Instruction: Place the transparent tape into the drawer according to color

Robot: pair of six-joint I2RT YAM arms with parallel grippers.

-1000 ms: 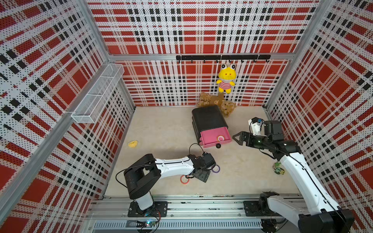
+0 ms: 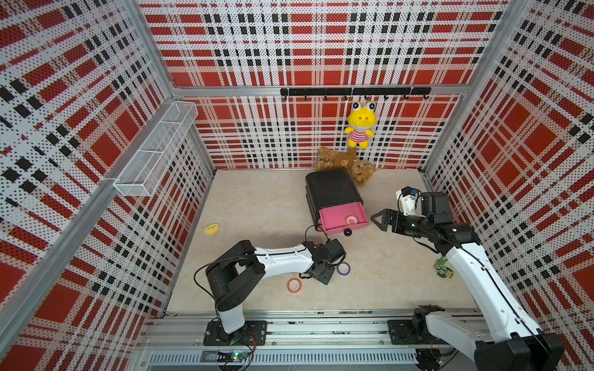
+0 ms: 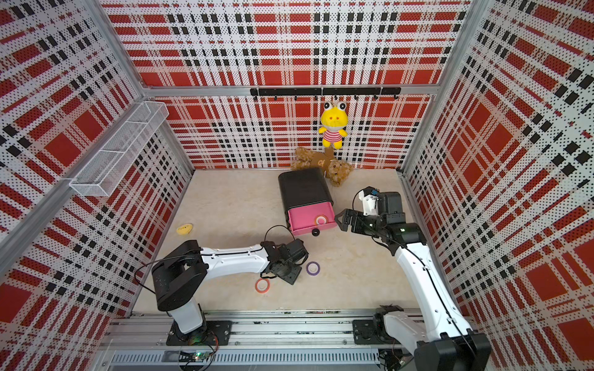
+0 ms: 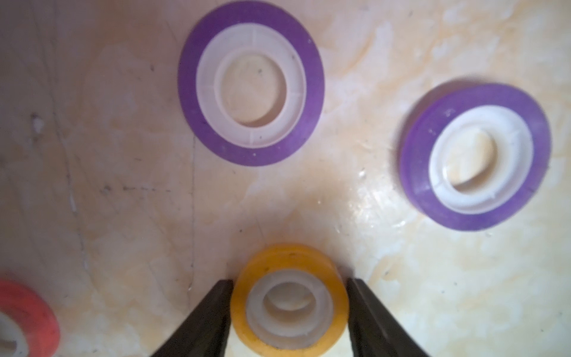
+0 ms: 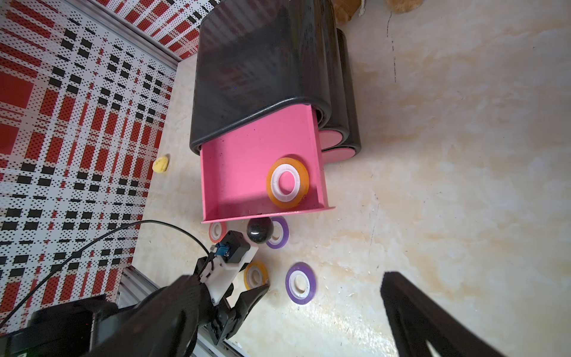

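Down at the table, my left gripper has one finger on each side of an orange tape roll (image 4: 252,282). Its fingers (image 4: 217,309) look close against the roll's sides; whether they grip it cannot be told. Two purple rolls (image 4: 193,89) (image 4: 416,172) lie farther off, and a red roll (image 4: 38,324) is at the lower left. The pink drawer (image 5: 238,154) of the black cabinet (image 5: 255,65) is pulled out, with another orange roll (image 5: 301,178) lying inside. My right gripper stands open and empty, to the right of the drawer in the top views.
Two lower pink drawers (image 5: 330,139) (image 5: 339,155) are shut. A black knob (image 5: 260,230) sticks out of the open drawer's front. A yellow object (image 2: 211,228) lies at the left, brown plush toys (image 2: 363,172) behind the cabinet. Table at the cabinet's right is clear.
The left arm has moved slightly to the right over the past second, exposing more of the red roll. The right arm, cabinet and drawer have not moved.
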